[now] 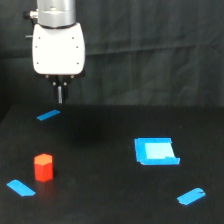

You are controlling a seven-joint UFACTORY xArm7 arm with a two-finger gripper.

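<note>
A small red block stands on the black table toward the left front. Above and behind it, near the back of the table, hangs my white arm with its gripper pointing down. The gripper's fingers are small and dark, and whether they are apart or together does not show clearly. It is well clear of the red block. Toward the right lies a pale square edged with blue tape.
Strips of blue tape lie flat on the table: one at the back left, one at the front left and one at the front right. A dark curtain hangs behind. The middle of the table is clear.
</note>
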